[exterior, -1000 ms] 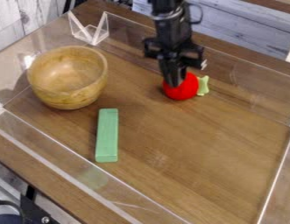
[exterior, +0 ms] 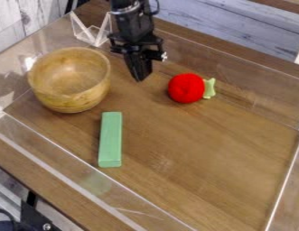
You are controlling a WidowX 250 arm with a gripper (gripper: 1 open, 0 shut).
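Observation:
My black gripper (exterior: 142, 70) hangs over the table's back part, between a wooden bowl (exterior: 70, 79) and a red ball-like object (exterior: 187, 88) with a small pale green piece (exterior: 209, 88) at its right side. It looks shut, with nothing visible between its fingers. A long green block (exterior: 110, 139) lies below the bowl, toward the front.
The wooden table (exterior: 218, 167) has clear room at the right and front. Transparent edging runs along its sides. A white wire-like piece (exterior: 91, 32) stands at the back left, near the arm.
The gripper has moved left, away from above the red object toward the bowl. The bowl, red object and green block look unmoved.

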